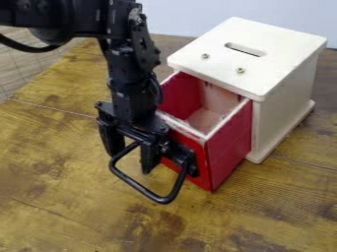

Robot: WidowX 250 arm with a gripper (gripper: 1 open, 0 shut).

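Observation:
My black gripper [142,143] is low over the wooden table, in front of an open red drawer [227,148] of a white wooden cabinet [263,54]. A black looped handle or bar [138,187] hangs at the front of the gripper, close to the drawer's front. The drawer's pale inside looks empty where visible. The arm hides part of the drawer, and whether the fingers are open or shut is unclear.
The table [59,187] is clear to the left and in the foreground. The cabinet stands at the back right, with a slot and two bolts on its top.

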